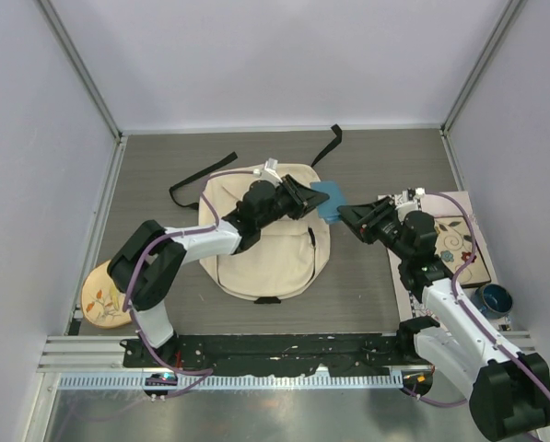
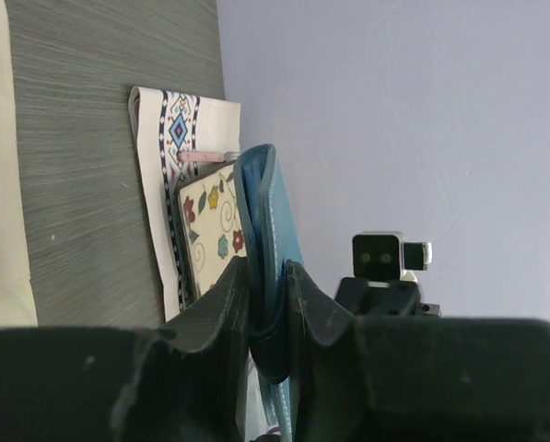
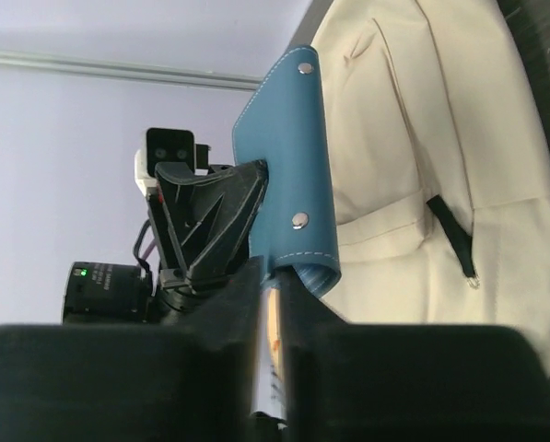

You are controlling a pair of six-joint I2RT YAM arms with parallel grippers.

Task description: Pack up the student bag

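A blue leather pouch (image 1: 326, 198) with rivets and stitched edge hangs in the air over the right edge of the cream bag (image 1: 265, 258). My left gripper (image 1: 306, 198) is shut on one end of the pouch; in the right wrist view it shows against the face of the pouch (image 3: 293, 157). My right gripper (image 1: 353, 214) is at the other end of the pouch. Its fingers are blurred in the right wrist view, so whether they grip it is unclear. A black zipper pull (image 3: 450, 230) shows on the bag.
At the right lie a patterned cloth (image 2: 155, 138), a floral notebook (image 2: 210, 221) and a blue cup (image 1: 493, 300). A floral round item (image 1: 104, 295) lies at bottom left. Bare table (image 1: 357, 285) shows between bag and cloth. White walls enclose the sides.
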